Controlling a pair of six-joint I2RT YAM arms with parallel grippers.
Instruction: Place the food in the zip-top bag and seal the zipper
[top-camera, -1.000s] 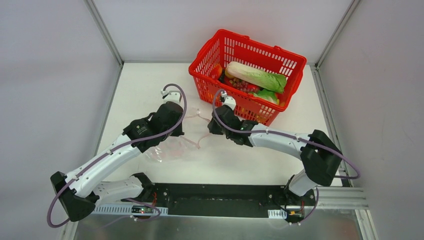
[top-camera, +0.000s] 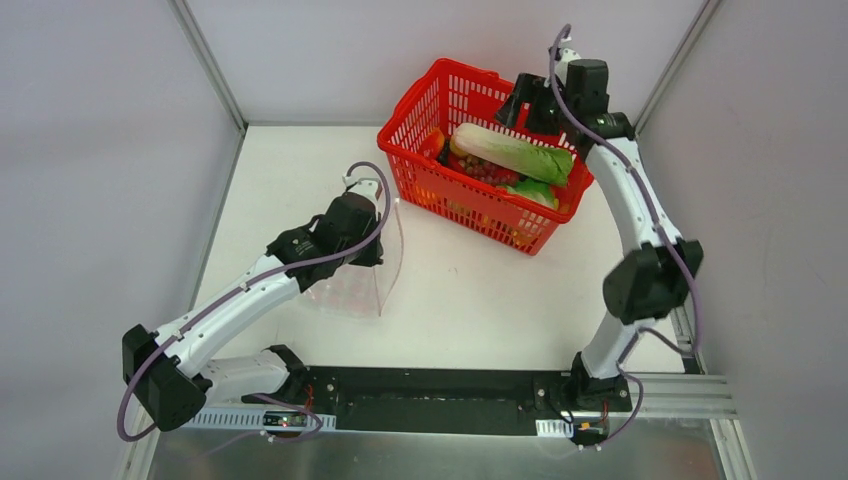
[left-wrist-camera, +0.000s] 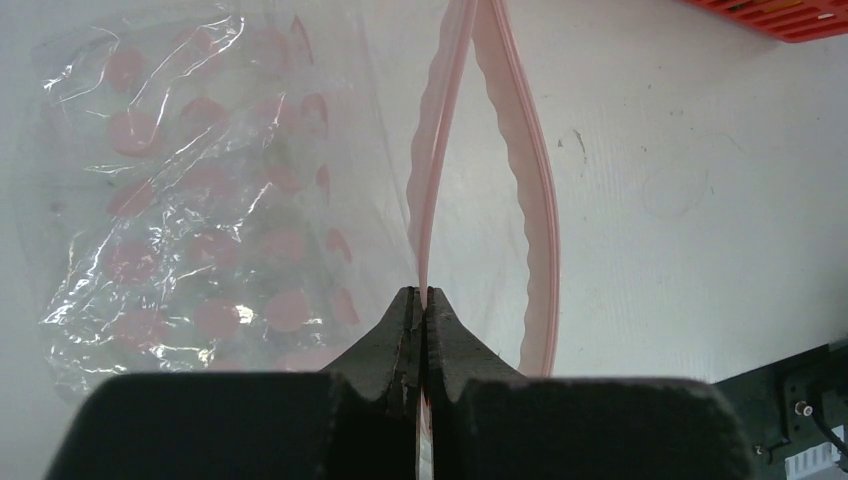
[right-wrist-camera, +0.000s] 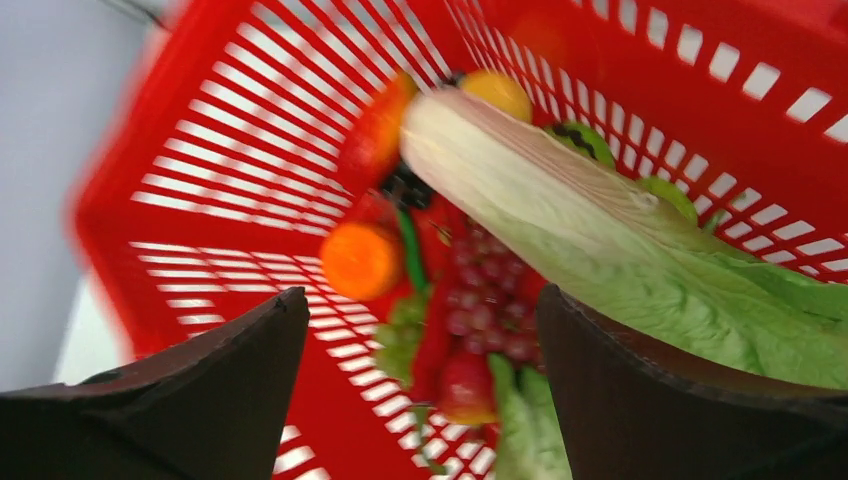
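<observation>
The clear zip top bag (left-wrist-camera: 200, 200) lies on the table, its pink zipper strips running upward in the left wrist view. My left gripper is shut on the bag's edge at one strip. My right gripper hangs open over the red basket (top-camera: 465, 215), fingers apart, nothing held. In the basket are a long napa cabbage (right-wrist-camera: 580, 200), red grapes (right-wrist-camera: 480, 310), green grapes (right-wrist-camera: 400, 335), an orange fruit (right-wrist-camera: 360, 262), peppers and other produce, partly blurred in the right wrist view.
The white table (top-camera: 480, 310) is otherwise clear in front of the basket and at left. Walls (top-camera: 130, 140) enclose the sides and back. A dark rail (top-camera: 430, 400) runs along the front edge.
My right arm has swung from beside the bag up and right to over the basket. My left gripper has shifted slightly right, and the zipper strips now lie straighter.
</observation>
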